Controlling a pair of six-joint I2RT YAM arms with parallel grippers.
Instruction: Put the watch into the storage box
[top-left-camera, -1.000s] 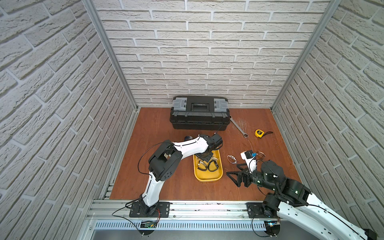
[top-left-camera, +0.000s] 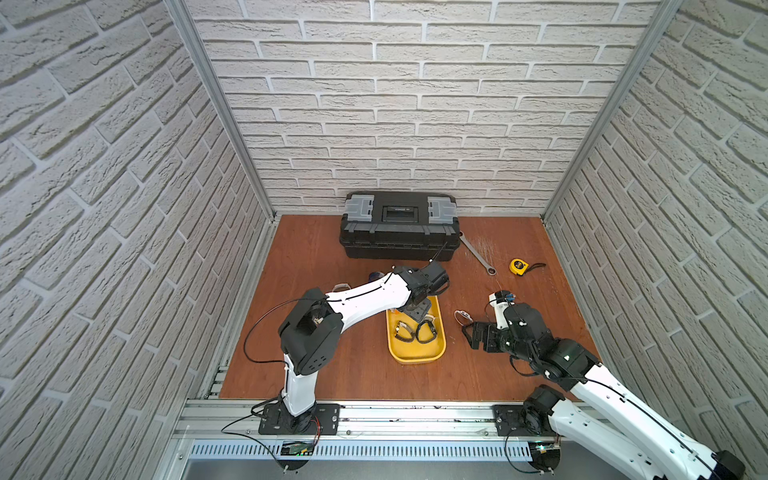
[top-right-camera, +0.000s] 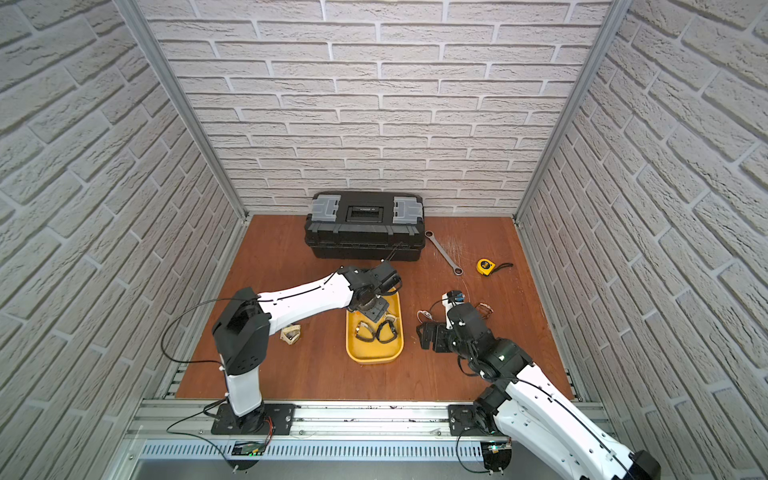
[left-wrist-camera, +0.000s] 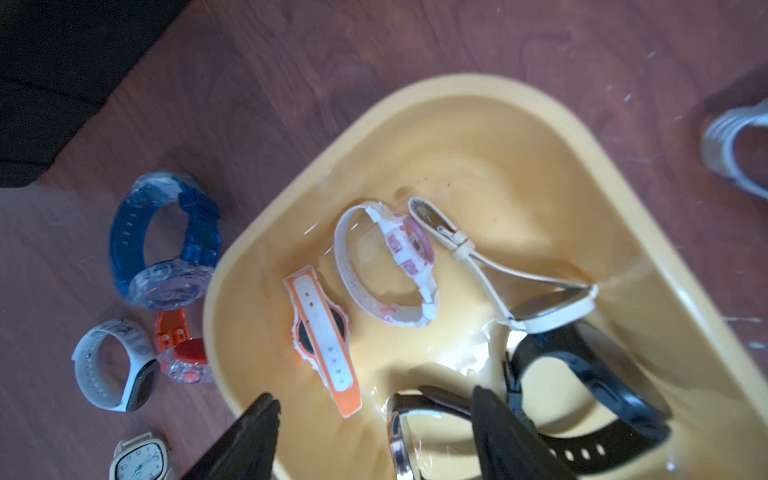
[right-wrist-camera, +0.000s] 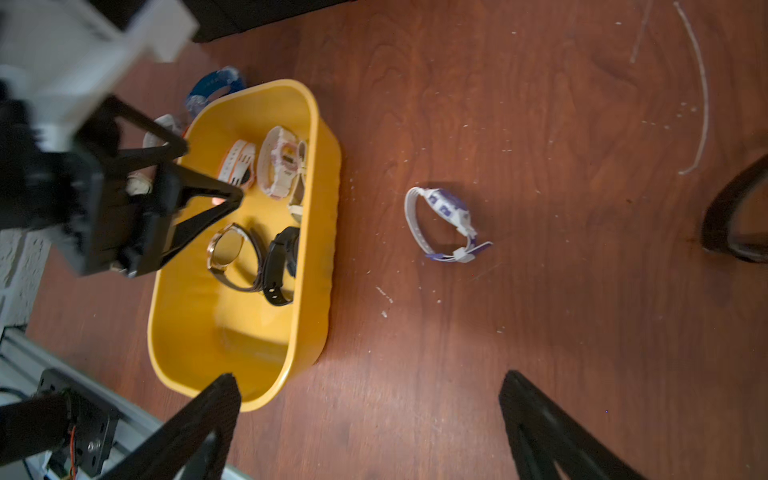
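The yellow box (right-wrist-camera: 240, 344) holds several watches, including an orange-white one (left-wrist-camera: 328, 344), a white-pink one (left-wrist-camera: 412, 252) and black-strapped ones (left-wrist-camera: 608, 376). My left gripper is over the box, open with nothing seen between its fingers. My right gripper stands open to the right of the box, above the table, near a white-purple watch (right-wrist-camera: 448, 209) lying outside the box. Blue (left-wrist-camera: 128, 232), red and white watches lie beyond the box's other side.
A black toolbox (top-left-camera: 398, 240) stands at the back. A wrench (top-left-camera: 478, 254) and yellow tape measure (top-left-camera: 518, 266) lie at back right. Bare table (top-left-camera: 296, 256) shows at the left.
My left arm has risen and shifted slightly right over the box. My right arm has moved a little, its gripper turning and lowering toward the back.
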